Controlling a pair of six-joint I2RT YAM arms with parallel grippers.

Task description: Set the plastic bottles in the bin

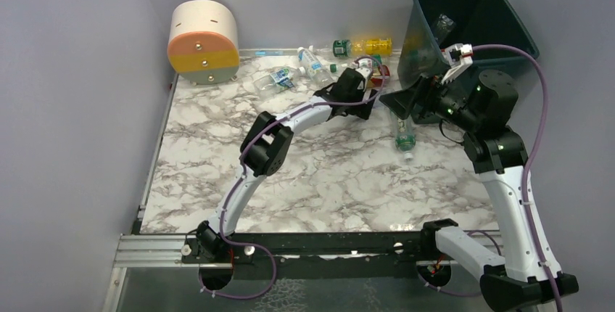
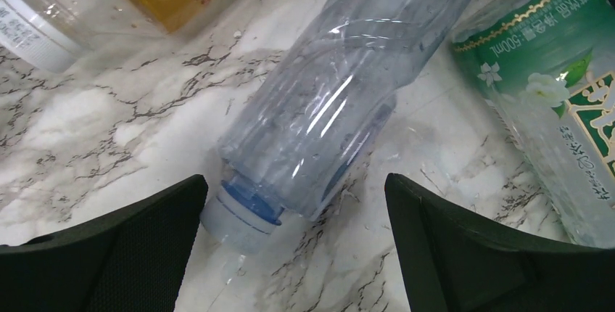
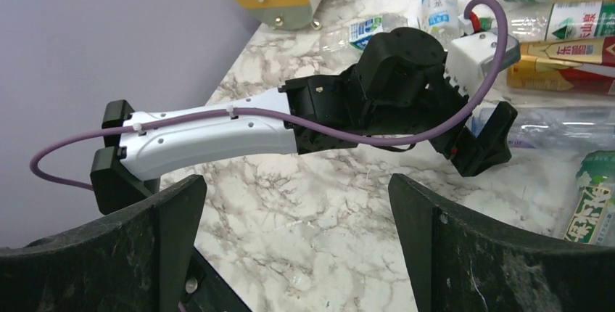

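Note:
My left gripper (image 1: pixel 362 101) is open over a clear blue-capped bottle (image 2: pixel 319 109), its fingers on either side of the cap end. A green-label bottle (image 2: pixel 551 101) lies to its right. My right gripper (image 1: pixel 406 98) hangs open and empty beside the bin (image 1: pixel 511 14), above another part of the bottle group. Behind the left arm lie a clear bottle (image 1: pixel 272 83), a white-label bottle (image 3: pixel 440 14), a yellow bottle (image 1: pixel 370 46) and a red-and-gold bottle (image 3: pixel 562 65). The bin holds some items, partly visible.
A rounded cream box with coloured drawers (image 1: pixel 203 47) stands at back left. The front and left of the marble table (image 1: pixel 196 159) are clear apart from the left arm.

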